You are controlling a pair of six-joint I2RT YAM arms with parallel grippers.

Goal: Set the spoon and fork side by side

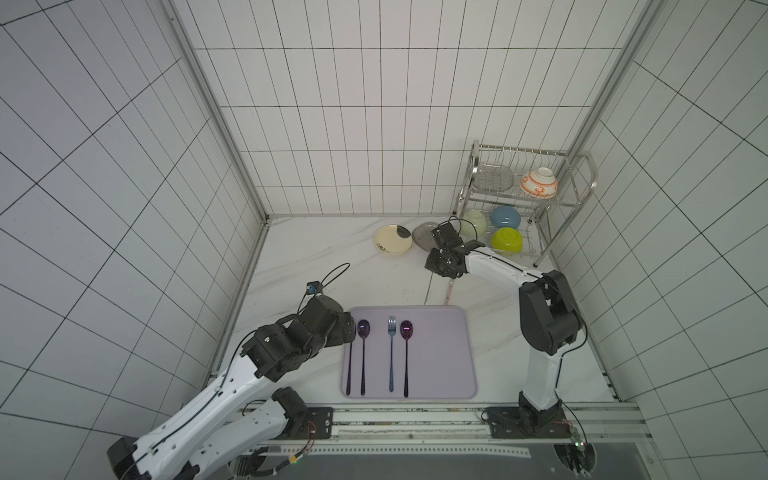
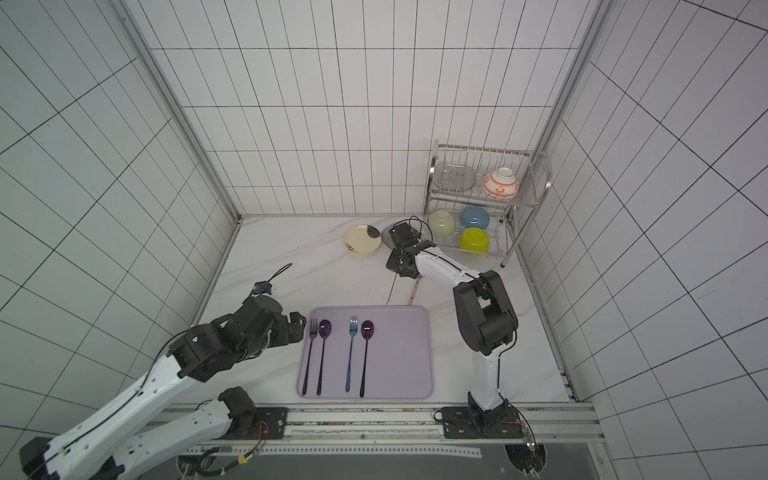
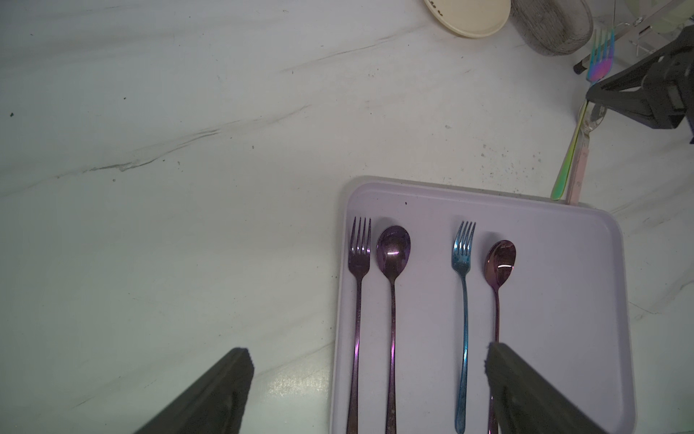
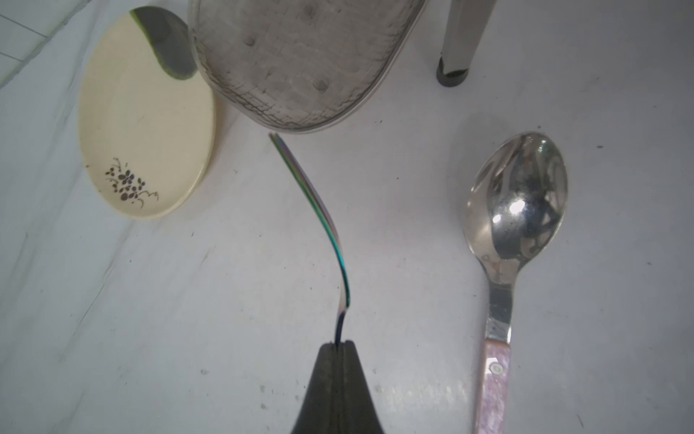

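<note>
My right gripper is shut on the neck of a rainbow-coloured fork (image 4: 336, 249), seen edge-on with its tines pointing away. In the left wrist view, the same fork (image 3: 566, 173) trails its green handle toward the tray's back edge. Just to its right lies the silver spoon (image 4: 517, 199) with a pink handle (image 4: 493, 390), bowl pointing toward the rack. From the left wrist, the fork and spoon handles look close and roughly parallel; whether the fork touches the counter cannot be told. My left gripper stands open and empty, by the tray's left side.
A lilac tray (image 1: 440, 352) holds two forks and two spoons, dark purple and blue. Behind the fork are a grey mesh basket (image 4: 303, 65) and a cream plate (image 4: 144, 123). A dish rack (image 1: 524, 200) with bowls stands back right. The counter's left half is clear.
</note>
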